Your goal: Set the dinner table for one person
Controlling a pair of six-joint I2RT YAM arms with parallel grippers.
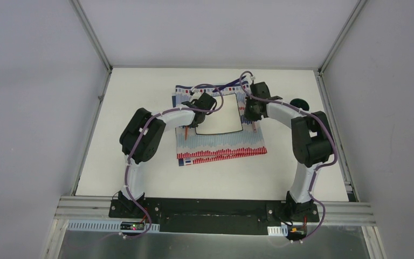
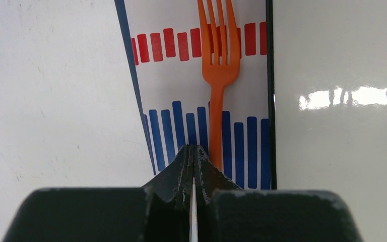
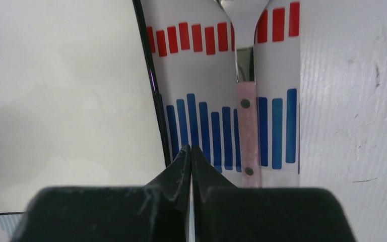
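Observation:
A striped placemat point(image 1: 221, 141) holds a square white plate point(image 1: 218, 116) with a dark edge. An orange fork point(image 2: 220, 75) lies on the mat along the plate's left edge; my left gripper is shut just beside its handle, nothing showing between its fingers. On the plate's right lies a utensil with a pink handle point(image 3: 248, 131) and metal top, its head cut off in the right wrist view. My right gripper is shut over the mat between plate and handle. A dark purple utensil point(image 1: 227, 83) lies across the mat behind the plate.
A dark round object point(image 1: 299, 103) sits at the table's right, beside the right arm. The white table point(image 1: 140, 86) is clear at the back left and along the front middle.

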